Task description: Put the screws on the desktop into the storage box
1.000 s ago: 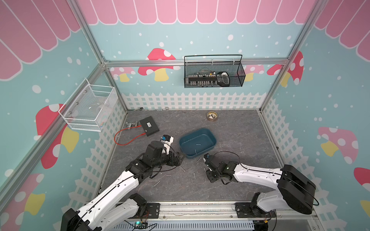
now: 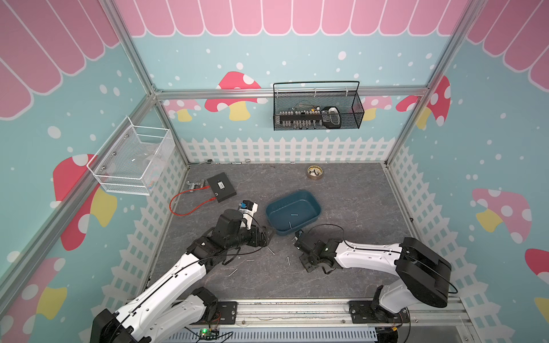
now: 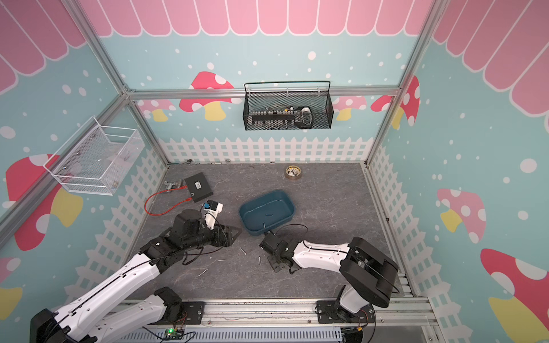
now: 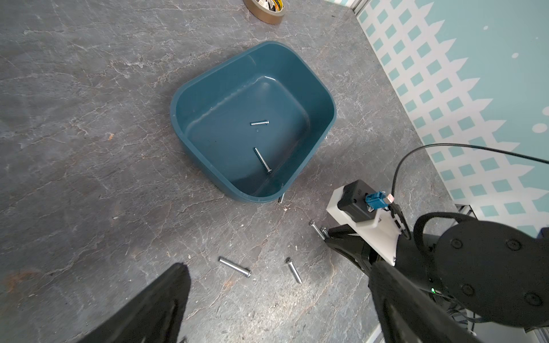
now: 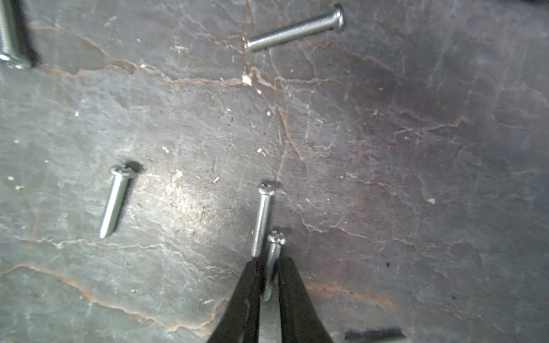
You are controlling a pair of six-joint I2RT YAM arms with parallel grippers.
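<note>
Silver screws lie scattered on the grey desktop, among them one [image 4: 234, 266] and another [image 4: 294, 271] in the left wrist view. The blue storage box [image 4: 194, 148] holds two screws [image 4: 262, 160]. In the right wrist view my right gripper is low at a screw [image 5: 273, 251], its fingertips on either side of the shank, a narrow gap between them; whether they touch it I cannot tell. A second screw [image 5: 262, 220] lies just beside it. My left gripper stands open above the desk, left-front of the box, nothing between its blurred fingers.
A tape roll [image 2: 314, 176] sits at the back. A dark case [image 2: 221, 187] with a red cable lies at the back left. A black mesh basket [image 2: 318, 114] and a white one [image 2: 131, 160] hang on the walls. The desk right of the box is clear.
My right arm and gripper have moved left across the desk, toward the screws near the box's front. The left arm has not visibly moved.
</note>
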